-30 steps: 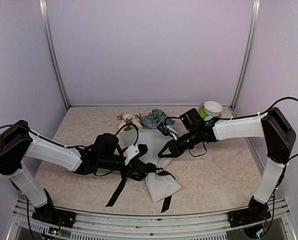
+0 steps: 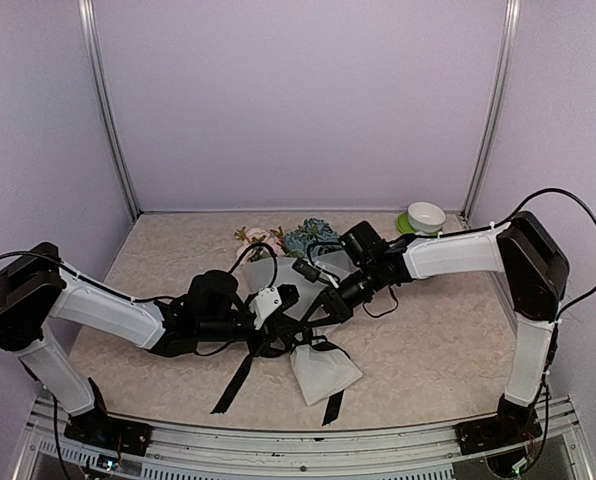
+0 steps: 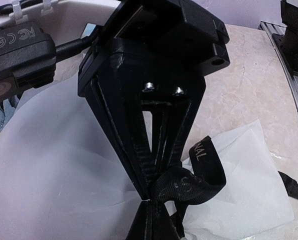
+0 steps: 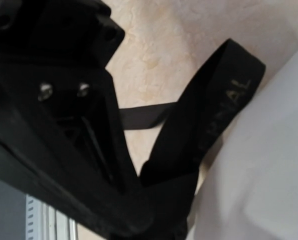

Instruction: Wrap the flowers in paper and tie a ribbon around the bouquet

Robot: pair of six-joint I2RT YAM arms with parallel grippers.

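Observation:
The bouquet lies on the table, its pink flowers [image 2: 260, 240] and blue flowers [image 2: 310, 236] at the back and its white wrapping [image 2: 326, 376] toward the front. Black ribbon [image 3: 209, 162] runs around the narrow waist of the wrapping and stands up in a loop there. At the waist, my left gripper is shut, with nothing visible between its fingers. Just to the right of it, my right gripper points down with its tips together, touching the ribbon loop. In the right wrist view the ribbon loop [image 4: 209, 110] rises beside the left gripper's dark body.
Ribbon tails [image 2: 234, 388] lie on the table left and front of the wrapping. A white bowl [image 2: 426, 217] on a green plate [image 2: 404, 224] stands at the back right. The two grippers are very close together. Table at right is bare.
My right gripper has moved left and to the front, toward the ribbon at the waist, and it has closed. The left arm shifted slightly up and to the right. The flowers have not moved.

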